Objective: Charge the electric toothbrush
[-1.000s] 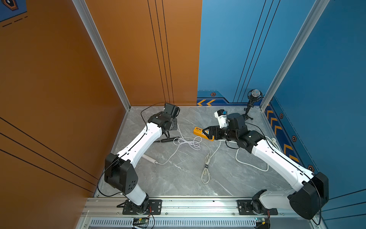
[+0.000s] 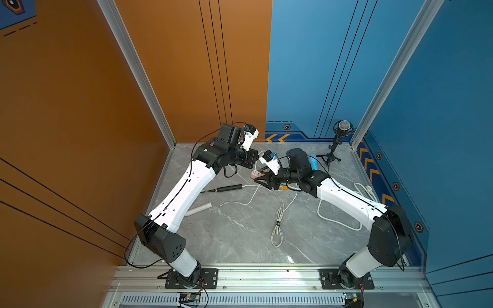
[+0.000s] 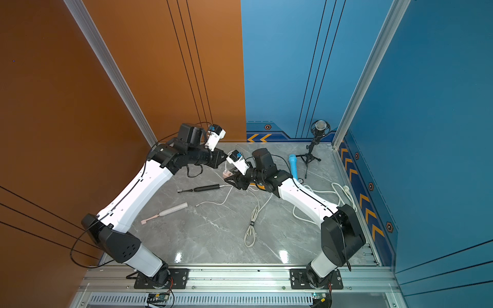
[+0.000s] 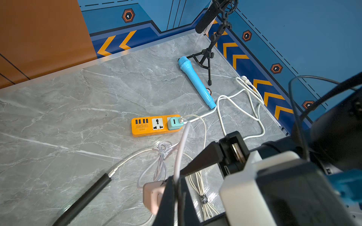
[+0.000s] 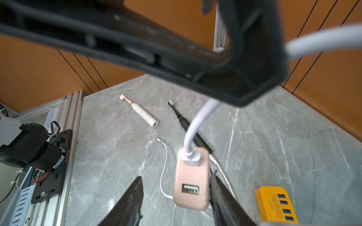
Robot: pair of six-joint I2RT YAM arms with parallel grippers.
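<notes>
My left gripper is shut on a white cable, raised at the centre. The cable leads down to a pink USB adapter (image 5: 191,180), which hangs between the parted fingers of my right gripper, close against one. An orange power strip (image 4: 145,126) with a mint adapter (image 4: 174,122) lies behind. A black toothbrush (image 3: 208,187) with a white cable attached and a white toothbrush (image 5: 142,113) lie on the left of the table.
A blue microphone (image 4: 196,82) and a tripod stand (image 4: 207,56) are at the back right. Coiled cables (image 2: 277,231) lie front centre, more on the right. The front left is clear.
The left arm has risen and moved right, lifting the pink adapter and cable. The right gripper has moved left to the adapter. The white toothbrush and cable end now lie apart.
</notes>
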